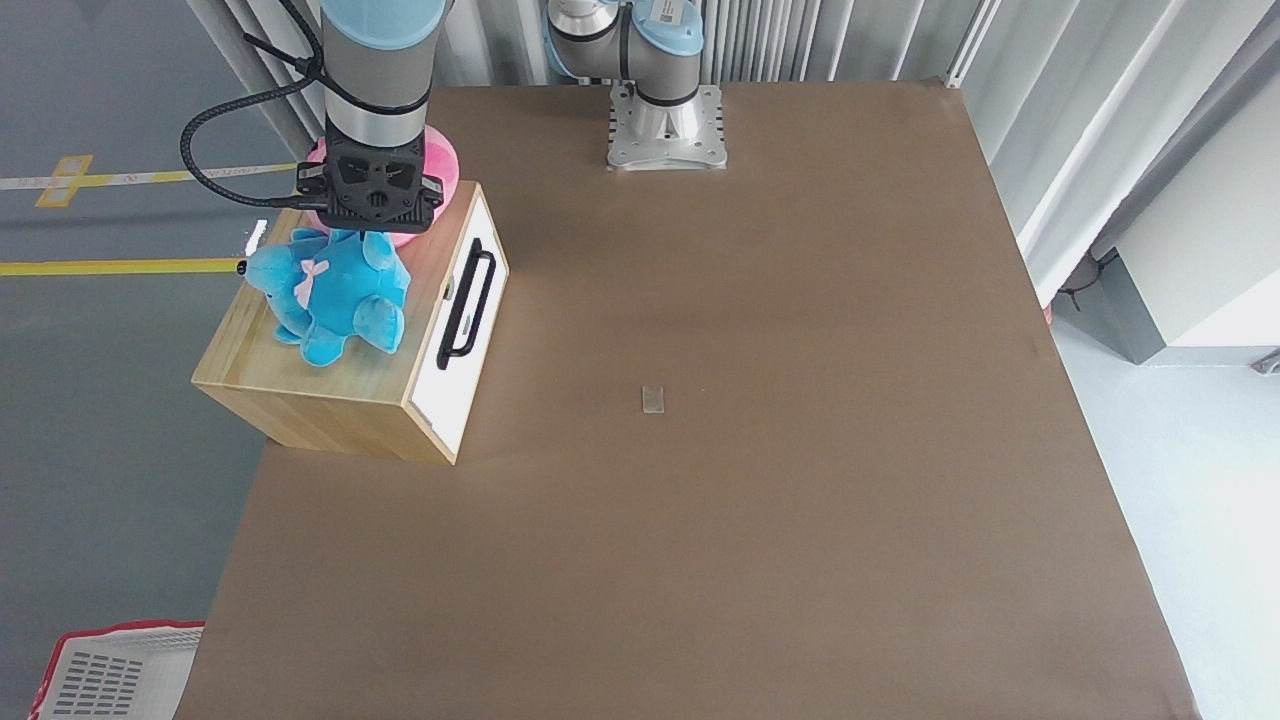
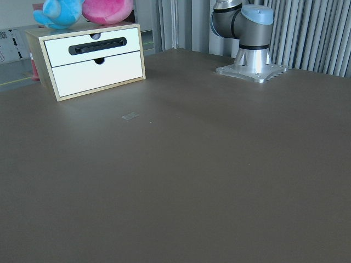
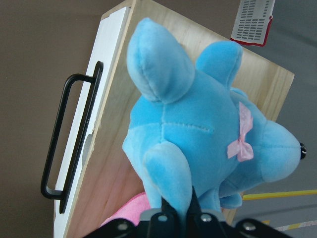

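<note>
A blue plush toy [image 1: 330, 300] [image 2: 60, 12] [image 3: 198, 134] with a pink bow is over the top of the wooden drawer cabinet [image 1: 312, 414] [image 2: 93, 74] [image 3: 114, 163]. My gripper [image 1: 366, 222] is at the toy's rear, its fingertips largely hidden by the plush; in the wrist view it grips the toy at the lower edge. A pink plush [image 1: 438, 162] [image 2: 107, 8] [image 3: 129, 210] sits on the cabinet behind the blue toy, partly hidden by the arm. Whether the blue toy rests on the cabinet or hangs just above it is unclear.
The cabinet stands at the left edge of the brown table, its white drawers and black handle [image 1: 468, 306] facing inward. A red-rimmed white basket [image 1: 114, 672] is beyond the near-left edge. The rest of the tabletop is clear, apart from a small clear patch.
</note>
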